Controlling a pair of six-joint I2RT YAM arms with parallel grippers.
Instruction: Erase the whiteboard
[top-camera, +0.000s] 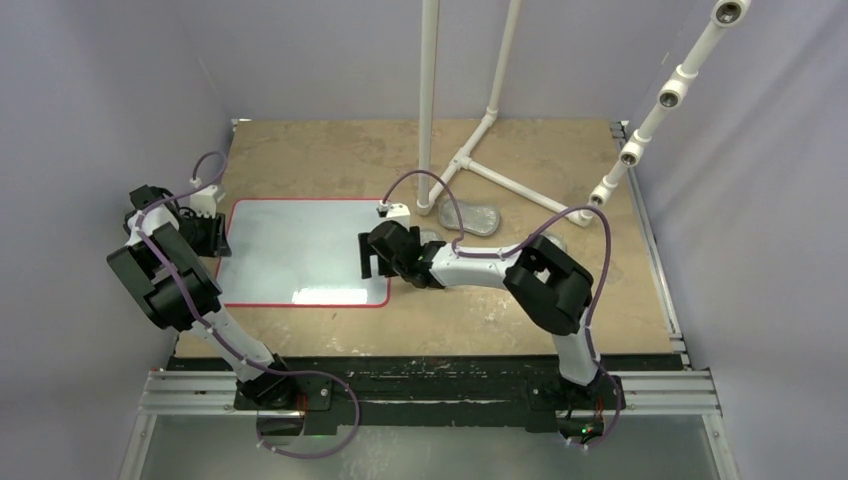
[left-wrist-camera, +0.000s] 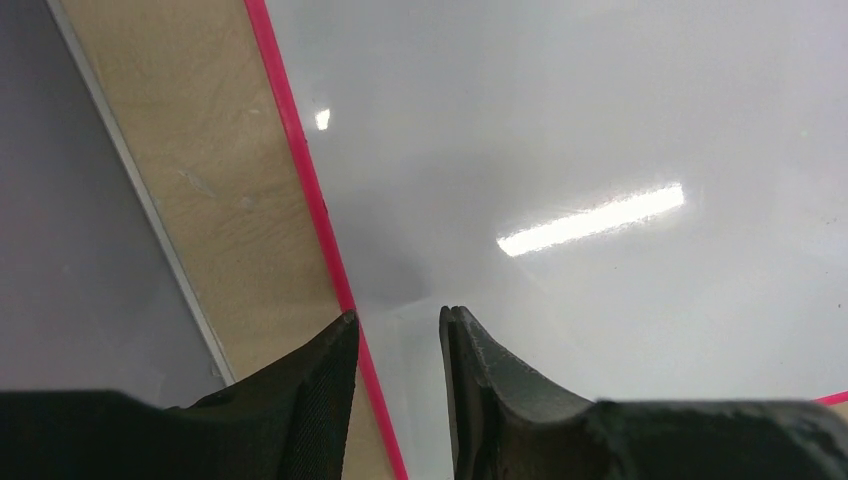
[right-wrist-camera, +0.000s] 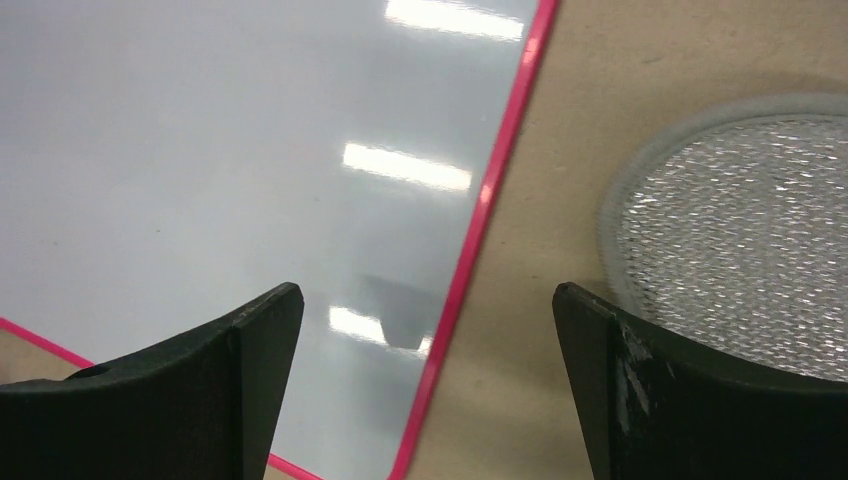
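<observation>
The white whiteboard (top-camera: 300, 245) with a red border lies flat on the left of the table, its long sides roughly parallel to the table's front edge. Only tiny specks show on its surface. At its left edge, my left gripper is open, with the red border running between its fingers as seen in the left wrist view. My right gripper stands open over the right edge, nothing held. A grey scrubbing pad (top-camera: 470, 217) rests to the board's right. Another pad (right-wrist-camera: 740, 230), partly covered by my right arm from above, sits close beside the board.
A third grey pad (top-camera: 553, 241) is mostly behind my right arm. White pipe frame (top-camera: 463, 162) legs stand on the table behind the pads. The tan tabletop (top-camera: 300, 160) is clear behind the board and along the front strip.
</observation>
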